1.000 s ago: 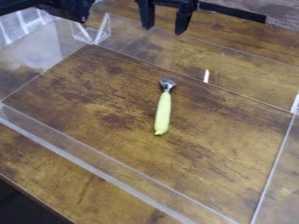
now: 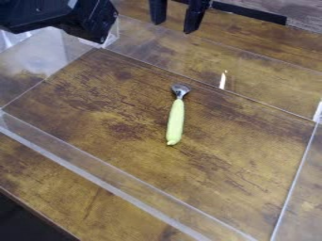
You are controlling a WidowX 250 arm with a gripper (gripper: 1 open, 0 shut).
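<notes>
A pale green utensil with a metal head, perhaps a peeler [image 2: 175, 122], lies on the wooden floor of a clear-walled enclosure, near the middle of the view. The black gripper [image 2: 175, 21] hangs at the top, behind and above the utensil and apart from it, its two fingers spread open with nothing visible between them. The arm's dark body fills the upper left corner.
Clear plastic walls [image 2: 120, 179] border the work area on its sides. The wooden surface [image 2: 94, 108] around the utensil is bare. A dark edge runs along the back at the top right.
The dark arm at the upper left has shifted, and the gripper at the top has moved slightly up. The utensil lies where it was.
</notes>
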